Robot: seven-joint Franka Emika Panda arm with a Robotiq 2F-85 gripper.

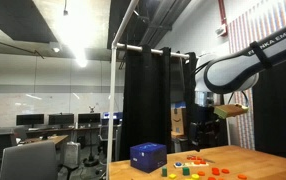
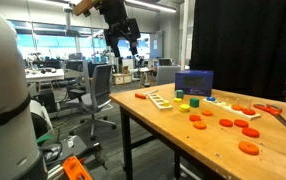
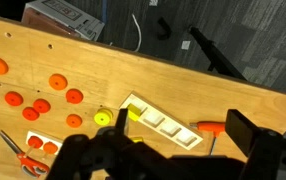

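My gripper stands open high above the table, its dark fingers apart on either side of the wooden tray with nothing held. In exterior view 2 the gripper (image 2: 125, 45) hangs well clear of the tabletop, near its left end. The pale wooden tray (image 3: 166, 124) has several compartments, with a yellow piece (image 3: 134, 109) at its left end. An orange-handled tool (image 3: 212, 127) lies off the tray's right end, partly hidden by a finger. Orange and red discs (image 3: 58, 82) are scattered to the left, with a yellow disc (image 3: 103, 117) nearer the tray.
A blue box (image 2: 194, 83) stands at the table's back edge. Red-handled scissors (image 3: 28, 158) lie beside a white strip (image 3: 40, 140) carrying red discs. Bare wood (image 3: 173, 83) runs along the table edge beyond the tray.
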